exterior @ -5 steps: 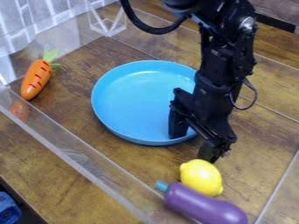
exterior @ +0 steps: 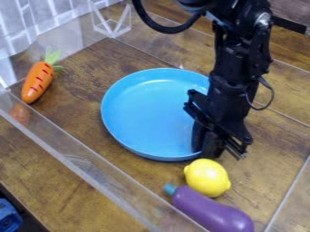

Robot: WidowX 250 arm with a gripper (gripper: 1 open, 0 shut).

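The black gripper [exterior: 213,143] reaches down from the top over the right side of the blue plate [exterior: 140,104], its lower end at the plate's right edge, just above a yellow lemon [exterior: 206,177]. Its fingers are dark and overlap, so whether they hold anything cannot be told. A purple eggplant [exterior: 212,208] lies below the lemon at the bottom right.
An orange carrot [exterior: 39,80] lies at the upper left. A clear plastic wall runs diagonally across the lower left. The wooden table is free to the right of the arm and at the upper left of the plate.
The gripper's lower part has shifted slightly, and the plate appears moved a little rightward.
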